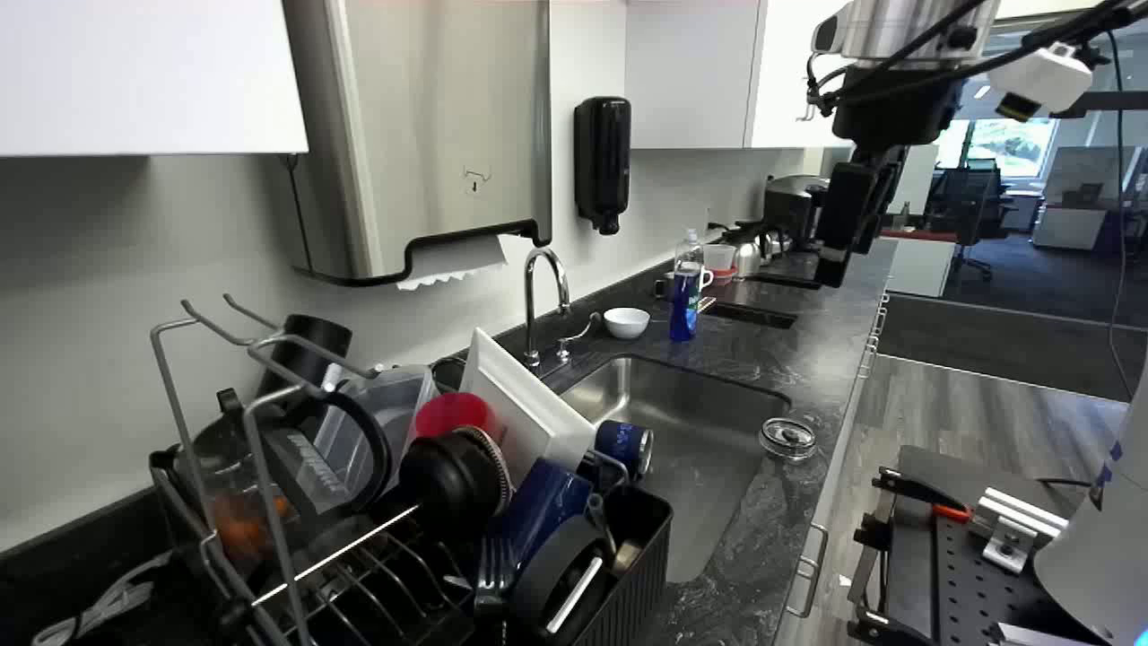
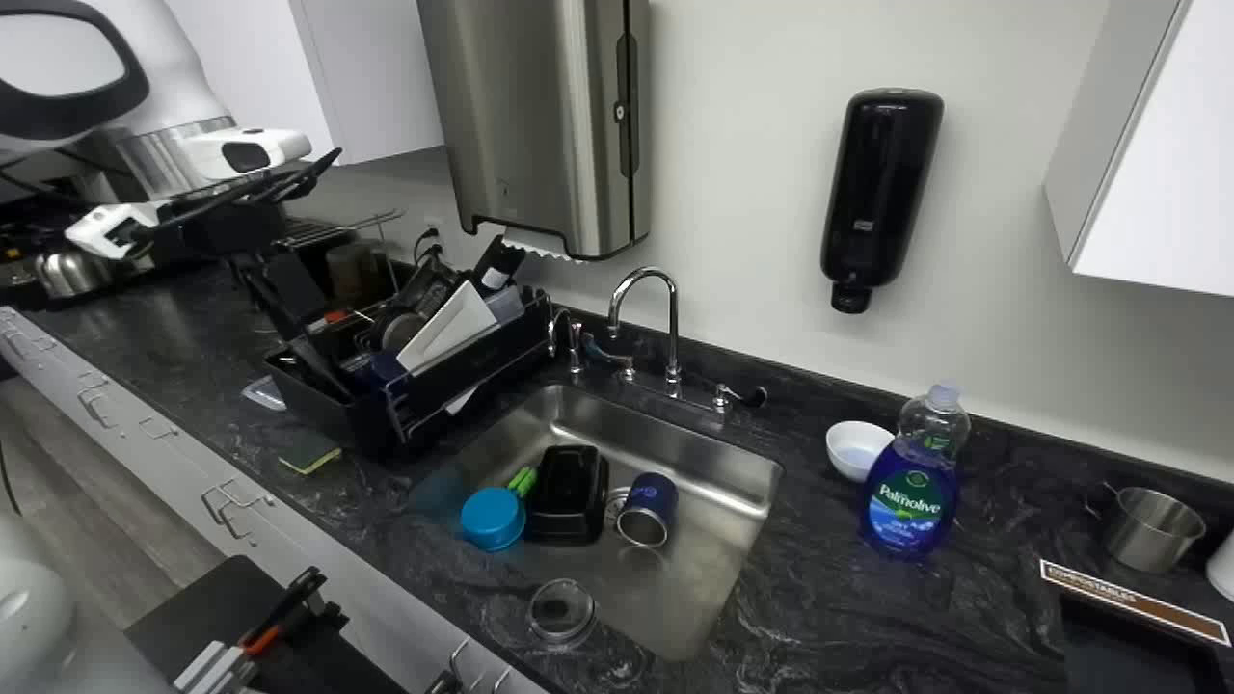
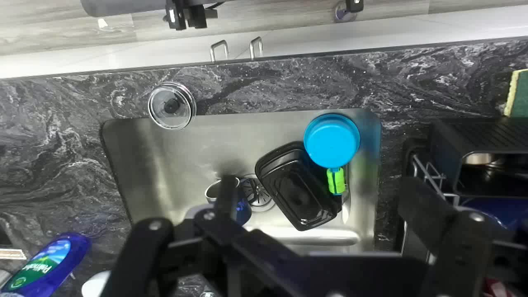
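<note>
High above the sink [image 3: 148,163] is my gripper, its fingers spread wide with nothing between them. Below in the basin lie a black rectangular container [image 3: 297,190], a round blue scoop-like piece [image 3: 331,141] with a green handle, and a dark blue mug [image 2: 648,510] tipped on its side. The wrist view has one finger partly covering the mug. A clear round lid [image 3: 171,105] rests at the sink's front rim. In the first exterior view, the gripper [image 1: 845,242] hangs at upper right, clear of the counter.
Beside the sink stands a crowded dish rack [image 2: 347,422], with a sponge [image 2: 309,461] before it. Across the basin are a Palmolive bottle [image 2: 914,480], a white bowl [image 2: 857,449] and a metal pot [image 2: 1154,530]. The faucet [image 2: 673,312] rises behind; dispensers and cabinets overhang the counter.
</note>
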